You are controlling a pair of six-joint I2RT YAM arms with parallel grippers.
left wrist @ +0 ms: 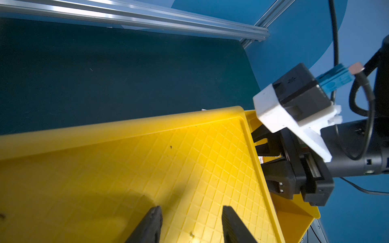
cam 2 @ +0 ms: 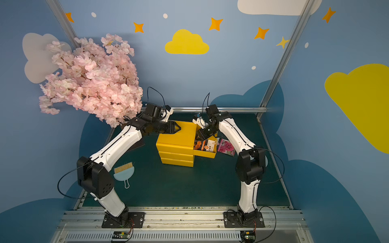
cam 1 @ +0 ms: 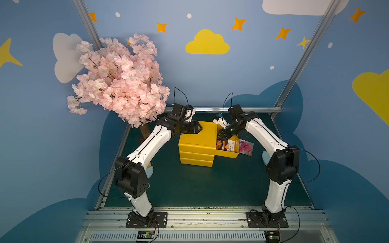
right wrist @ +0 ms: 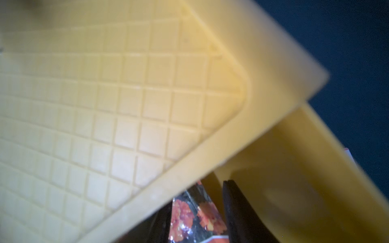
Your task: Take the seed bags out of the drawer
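Note:
My right gripper reaches down into the pulled-out drawer [cam 1: 227, 153] of the yellow cabinet [cam 1: 196, 137]. In the right wrist view its fingers stand apart over a dark seed bag with orange flowers [right wrist: 182, 214], partly hidden under the cabinet top's edge. More bags with a white label [cam 2: 208, 145] lie in the drawer. A pink-flower bag [cam 1: 246, 147] lies on the floor right of it. My left gripper hangs open above the cabinet's top, with nothing between its fingers.
A blossom tree [cam 1: 121, 77] stands at the back left. A brush lies front left. The green floor in front of the cabinet is clear.

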